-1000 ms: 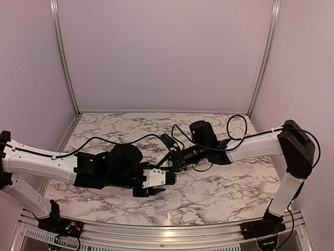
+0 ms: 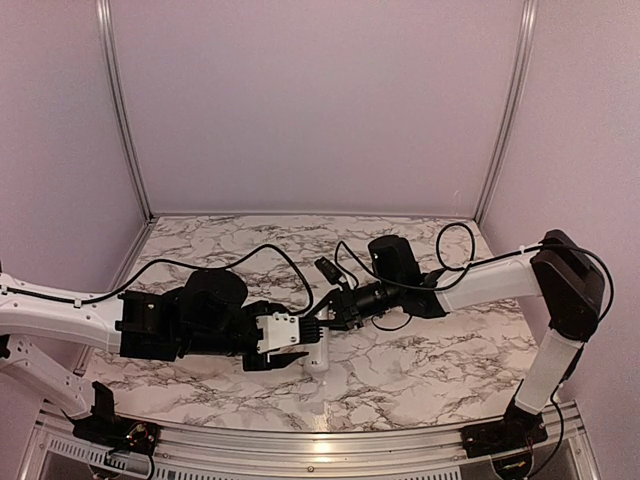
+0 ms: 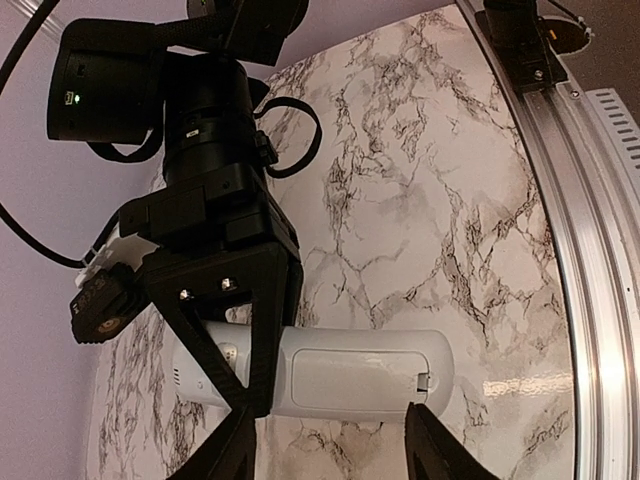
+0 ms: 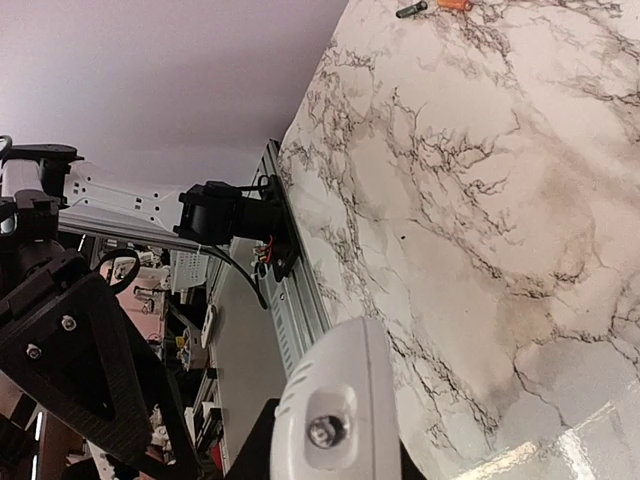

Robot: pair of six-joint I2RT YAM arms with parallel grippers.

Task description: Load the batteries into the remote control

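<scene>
My right gripper is shut on a white remote control [image 3: 355,370], held sideways above the marble table, its plain back with a small latch facing my left wrist camera. In the right wrist view the remote's end [image 4: 335,400] fills the bottom middle. My left gripper stands part open just in front of the remote, its fingertips apart at the bottom of the left wrist view, nothing seen between them. In the top view both grippers meet near the middle, largely hiding the remote [image 2: 316,355].
A green battery [image 4: 411,9] and an orange object [image 4: 452,4] lie on the marble table [image 4: 460,180] at the top of the right wrist view. Metal rails border the table's front edge. Much of the table around the grippers is clear.
My left gripper has moved left and slightly up in the top view, uncovering more of the remote. The right arm has shifted very little.
</scene>
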